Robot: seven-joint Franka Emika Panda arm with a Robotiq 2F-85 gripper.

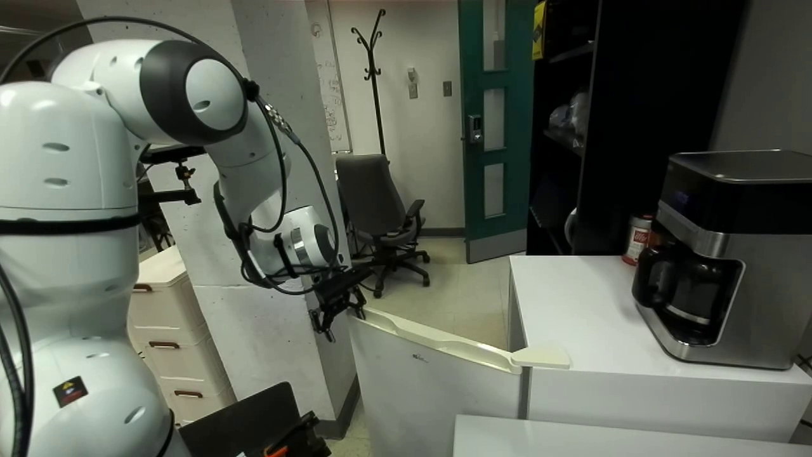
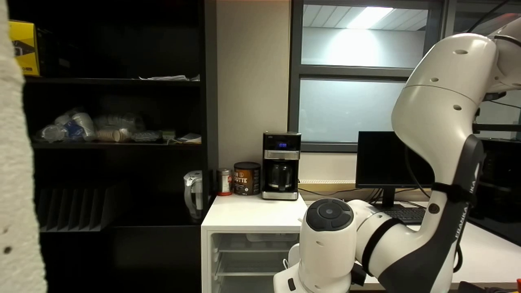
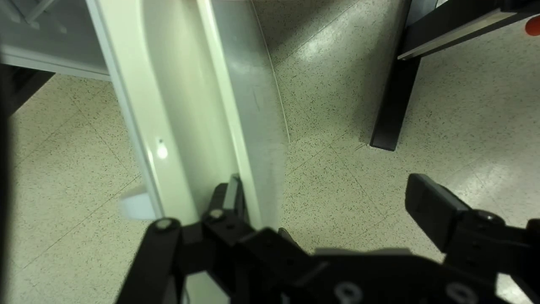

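A white fridge door (image 1: 441, 388) with a cream top edge (image 1: 434, 334) stands swung open from the white fridge (image 1: 586, 304). At the door's free end is my gripper (image 1: 346, 324), its fingers wide apart. In the wrist view, the left finger (image 3: 233, 195) sits in the recess of the door's top edge (image 3: 187, 96), close against its outer lip. The right finger (image 3: 438, 210) is out over the floor, clear of the door's outer face. The door is not gripped between them. Exterior view 2 shows the fridge's open front with shelves (image 2: 254, 263); the gripper is hidden there.
On the fridge top stand a coffee maker (image 1: 731, 259) and a red-and-white can (image 1: 637, 240). A concrete pillar (image 1: 266, 304) rises behind the arm. A white table (image 1: 609, 442) lies in front of the door. Floor beyond the door is bare up to the office chair (image 1: 377, 202).
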